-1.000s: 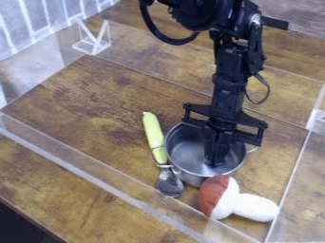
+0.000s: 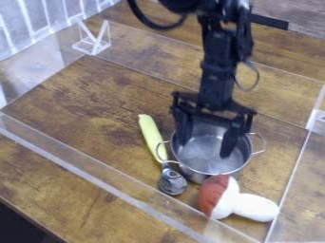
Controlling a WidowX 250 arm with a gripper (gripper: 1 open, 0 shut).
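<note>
A steel pot (image 2: 206, 159) with wire handles sits at the lower right of the wooden table. My black gripper (image 2: 208, 131) hangs over it, open, its fingers at the pot's upper part; the arm is blurred, and whether anything is between the fingers is unclear. A pale yellow-green long object (image 2: 151, 135) lies left of the pot, with a metal utensil (image 2: 173, 182) below it. A red-and-white object (image 2: 219, 199) with a rounded white end lies in front of the pot.
Clear plastic walls (image 2: 76, 150) border the work area. A white bracket (image 2: 93, 38) stands at the back left. The left half of the wooden table (image 2: 76, 104) is clear.
The arm and gripper have shifted a little up and to the left and are now blurred. The objects on the table look much the same.
</note>
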